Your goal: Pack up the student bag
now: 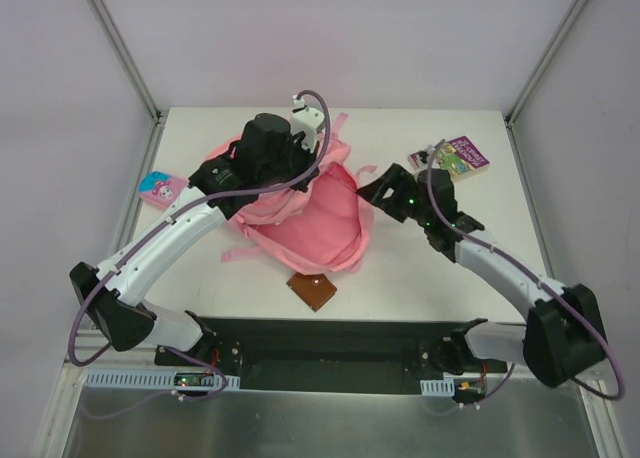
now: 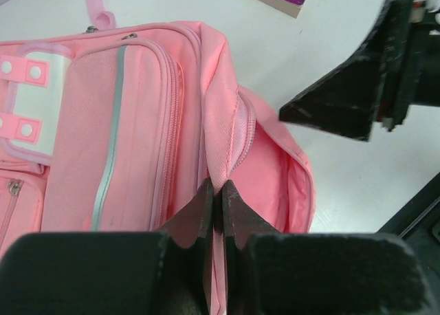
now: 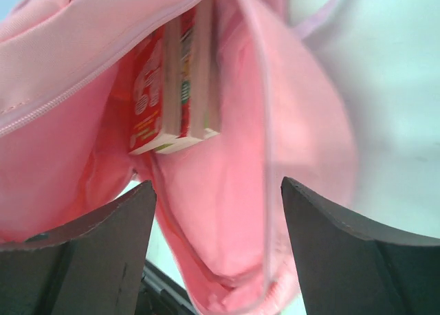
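The pink backpack lies open on the white table. My left gripper is shut on the folded pink edge of the bag's opening. My right gripper is parted at the right edge of the bag's opening, with pink cloth seen between its fingers. In the right wrist view several books stand inside the bag. A purple-and-green book lies at the back right, partly behind the right arm.
A pink item with a cartoon face lies at the left. A brown square item lies at the front edge. The table's right part is clear below the arm.
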